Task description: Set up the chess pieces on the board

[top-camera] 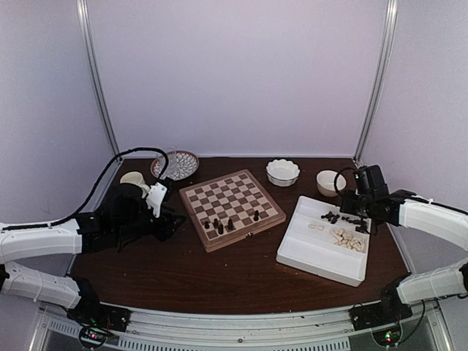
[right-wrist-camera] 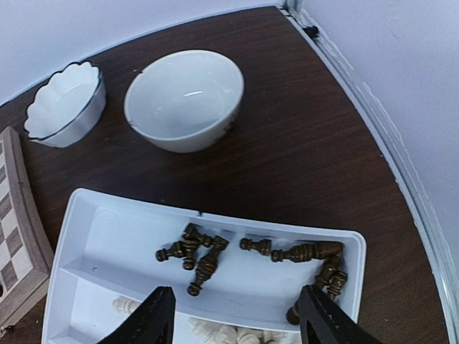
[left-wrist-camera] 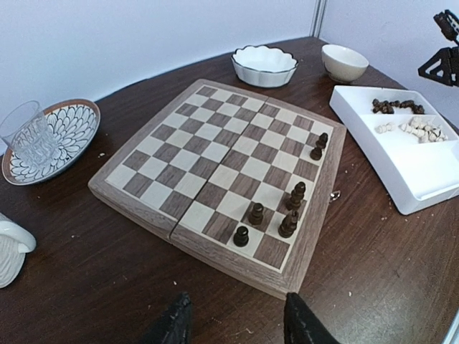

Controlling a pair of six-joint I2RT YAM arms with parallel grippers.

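Note:
The chessboard [top-camera: 230, 201] lies mid-table, with several dark pieces standing along its near and right-hand squares, such as a pawn [left-wrist-camera: 241, 236] and a taller piece [left-wrist-camera: 288, 224]. The white tray [top-camera: 314, 256] at right holds loose dark pieces [right-wrist-camera: 206, 265] and, in another compartment, pale pieces [top-camera: 349, 240]. My left gripper hangs left of the board, fingers apart, nothing between them. My right gripper is over the tray's dark-piece compartment, fingers apart with nothing seen between them.
A scalloped bowl [top-camera: 283, 172] and a plain bowl [top-camera: 330, 183] stand behind the tray. A patterned plate [left-wrist-camera: 72, 143] with a glass [left-wrist-camera: 29, 136] and a white mug [left-wrist-camera: 11, 254] are left of the board. The front table is clear.

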